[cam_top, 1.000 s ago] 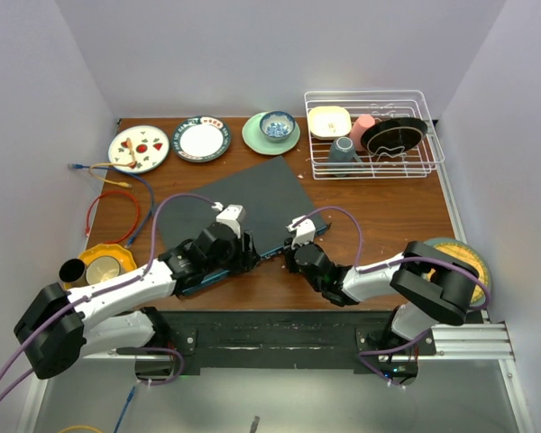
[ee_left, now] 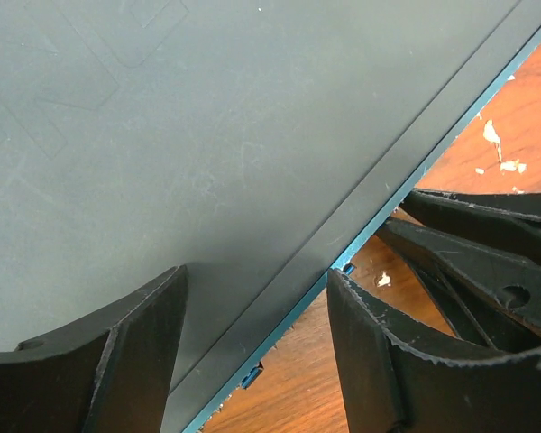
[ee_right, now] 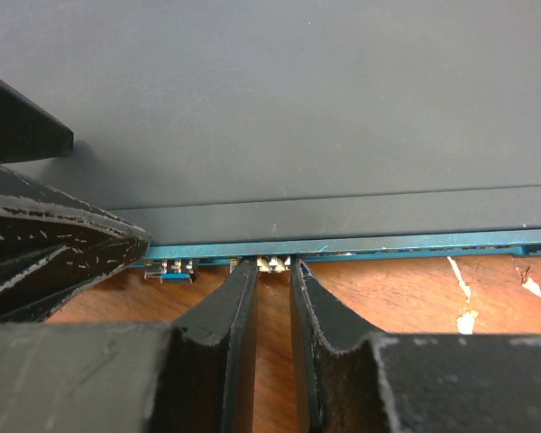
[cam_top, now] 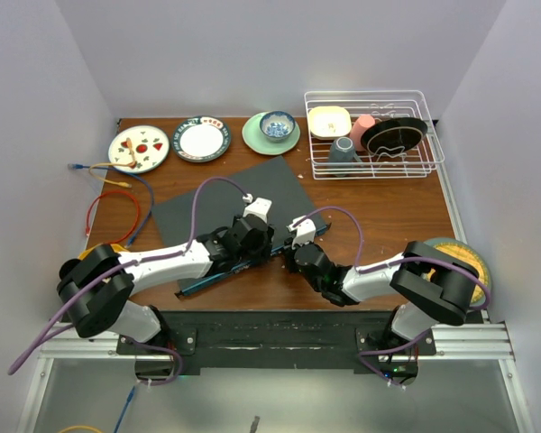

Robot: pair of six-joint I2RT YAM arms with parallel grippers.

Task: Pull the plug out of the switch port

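Note:
A dark grey switch (cam_top: 275,189) lies angled on the wooden table, its blue-edged port side facing the front. My left gripper hangs over that edge with parted fingers straddling it. The top of the switch fills the left wrist view, and the black fingers of the other gripper show at the right. My right gripper is at the port edge, its fingertips close together round small metal connector parts (ee_right: 171,271); a narrow gap shows between them. Whether a plug is between the fingertips cannot be told.
Plates (cam_top: 201,152), a green plate with a bowl (cam_top: 260,142) and a white dish rack (cam_top: 415,171) stand along the back. Coloured cables (cam_top: 135,207) lie at the left. A yellow-patterned plate (cam_top: 469,253) is at the right, partly under my right arm.
My left gripper has moved right and toward the back along the switch, closer to my right gripper, which has stayed in place.

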